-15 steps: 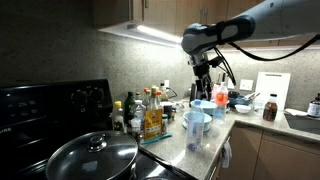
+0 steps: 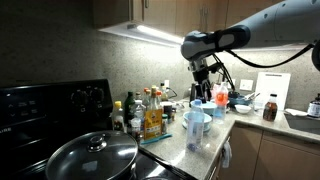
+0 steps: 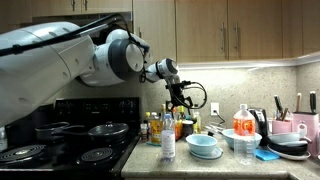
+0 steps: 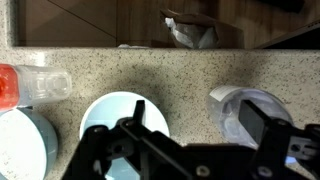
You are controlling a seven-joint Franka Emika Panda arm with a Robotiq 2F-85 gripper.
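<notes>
Over the counter hangs my gripper (image 2: 208, 80), high above the bowls and bottles and touching none of them. Its dark fingers (image 4: 130, 134) are spread wide in the wrist view, with nothing held between them. Beneath one finger lies a pale blue bowl (image 4: 105, 112), seen as a stack of bowls (image 3: 205, 146) from the side. A clear plastic bottle (image 4: 228, 103), upright on the counter (image 4: 185, 90), is under the other finger and partly covered by it. From outside, the clear bottle (image 3: 168, 142) stands left of the bowls.
A bottle with an orange-pink label (image 3: 244, 135) stands right of the bowls. Several sauce bottles (image 2: 153, 115) crowd the counter by the stove, where a lidded pan (image 2: 95, 158) sits. A dish rack (image 3: 285, 143) is farther right. A cloth (image 4: 190, 37) hangs at the counter's front.
The arm and gripper have shifted only slightly above the bowls. The bottles and bowls look unmoved.
</notes>
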